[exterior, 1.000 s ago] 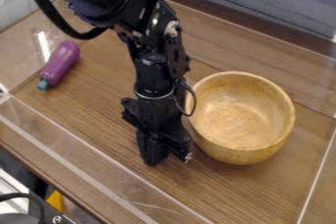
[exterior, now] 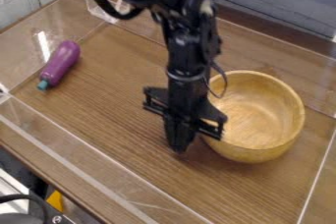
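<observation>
The black robot gripper (exterior: 184, 130) points down at the middle of the view, its fingertips low beside the left rim of a tan bowl (exterior: 260, 100). It looks shut, with nothing visible between its fingers, though the tips are dark and hard to make out. Part of the bowl's left side is hidden behind the gripper. A purple eggplant-like object (exterior: 59, 64) lies at the left, well apart from the gripper.
The wooden table (exterior: 105, 154) is mostly clear in the front left and to the front right. A pale wall edge runs along the back and left. A black cable lies at the bottom left corner.
The gripper has shifted rightward and a little toward the back over the last second, closer against the bowl. The eggplant-like object has stayed in place.
</observation>
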